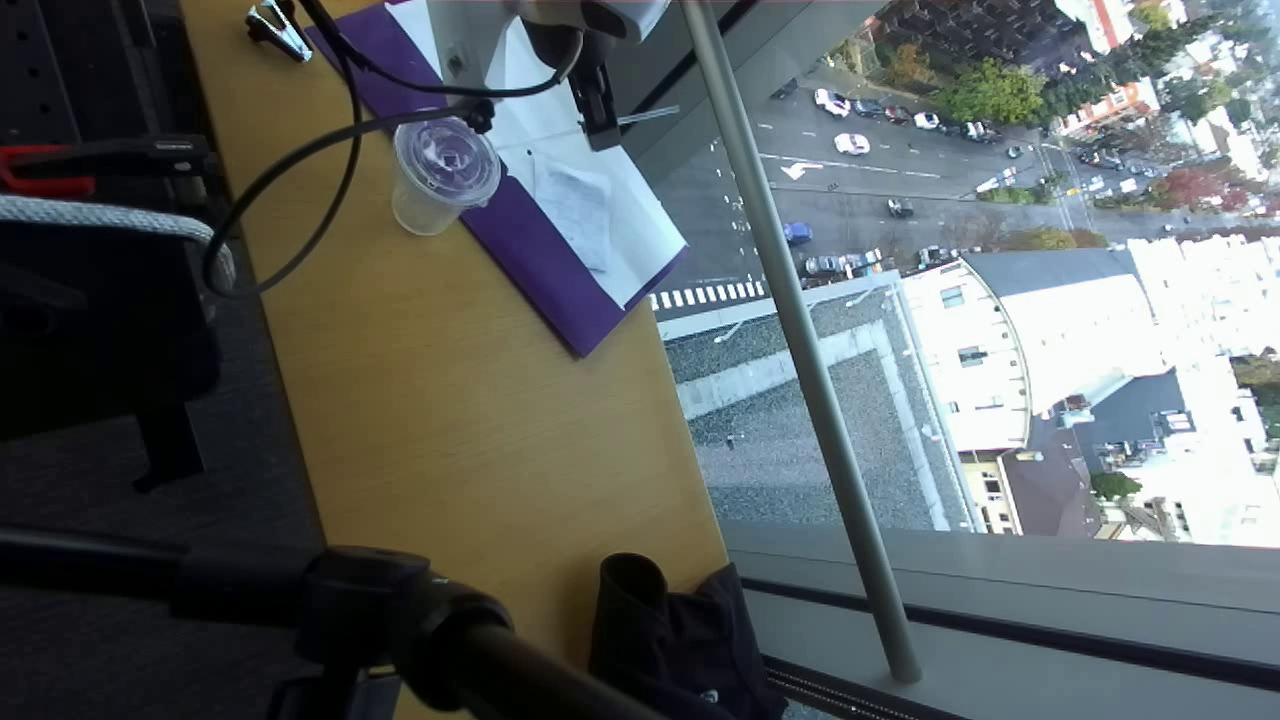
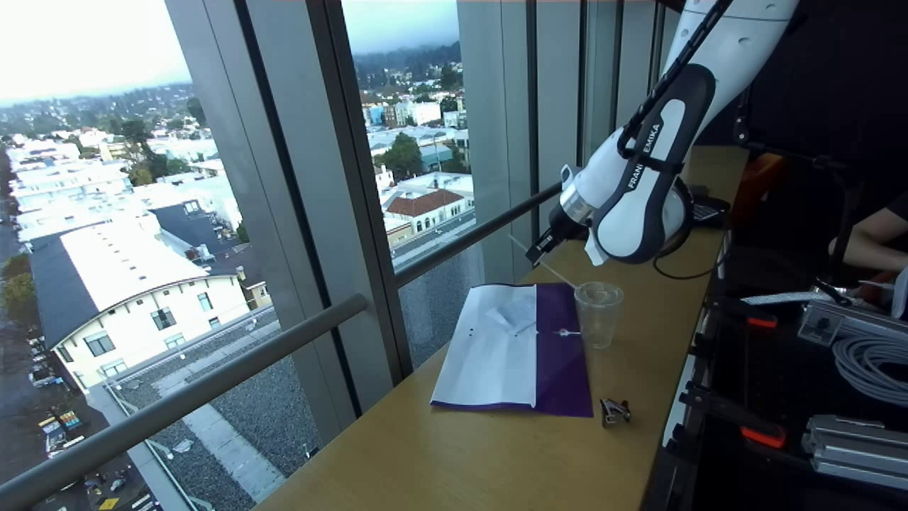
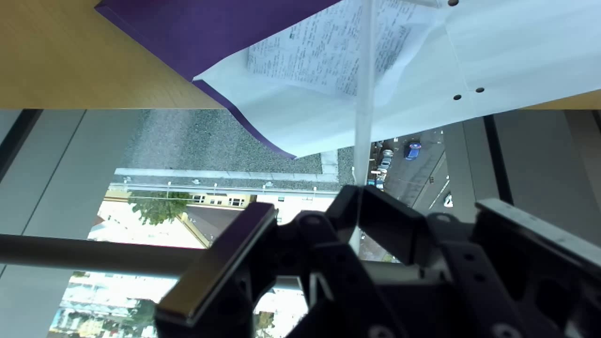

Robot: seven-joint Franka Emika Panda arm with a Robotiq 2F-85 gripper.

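Observation:
A thin translucent straw (image 3: 366,90) is pinched between the black fingertips of my gripper, running away from them over the folder. In the second exterior view the gripper (image 2: 538,253) is raised above the far side of the folder, near the window rail. From it the straw (image 2: 557,274) slants down toward the lidded clear plastic cup (image 2: 599,315); whether its lower end touches the cup, I cannot tell. Upright on the table, the cup (image 1: 444,174) stands at the purple folder's edge in the first exterior view.
An open purple folder (image 2: 566,366) with white paper (image 2: 485,366) lies under the arm. A metal staple remover (image 2: 614,412) sits near the table's edge. Dark cloth (image 1: 678,642) lies at the table's other end. The window rail (image 1: 792,312) borders the wooden tabletop (image 1: 480,408).

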